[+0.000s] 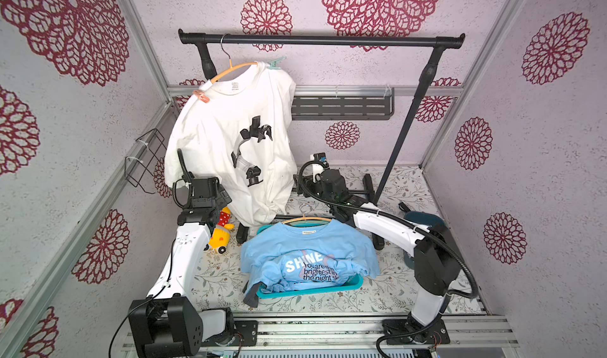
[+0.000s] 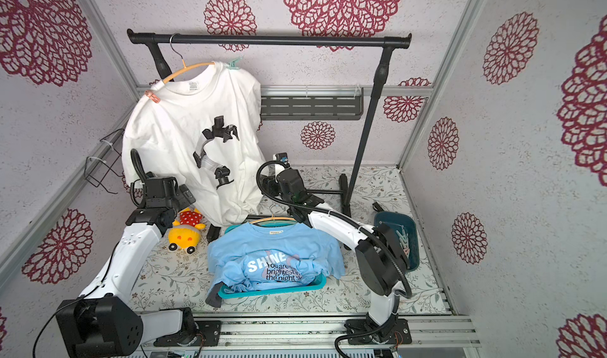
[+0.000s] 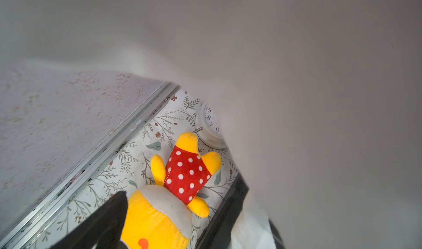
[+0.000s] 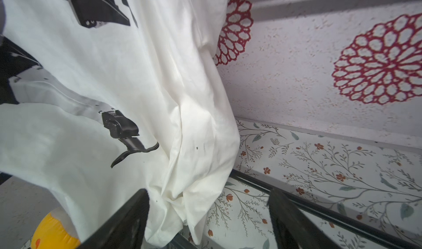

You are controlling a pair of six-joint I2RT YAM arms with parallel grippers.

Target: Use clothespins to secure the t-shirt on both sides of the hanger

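A white T-shirt (image 1: 227,136) hangs on an orange hanger (image 2: 189,67) from the rail, with a pink clothespin (image 1: 201,96) at its left shoulder and a teal clothespin (image 1: 274,64) at its right. My left gripper (image 1: 208,193) is at the shirt's lower left, its wrist view mostly covered by white cloth; the fingers are largely hidden. My right gripper stands open beside the shirt's lower right edge, nothing between its fingers.
A blue T-shirt (image 2: 275,250) with a hanger lies in a teal tray at the front. A yellow plush toy (image 2: 184,234) sits at left. A dark bin (image 2: 412,244) of clothespins stands at right.
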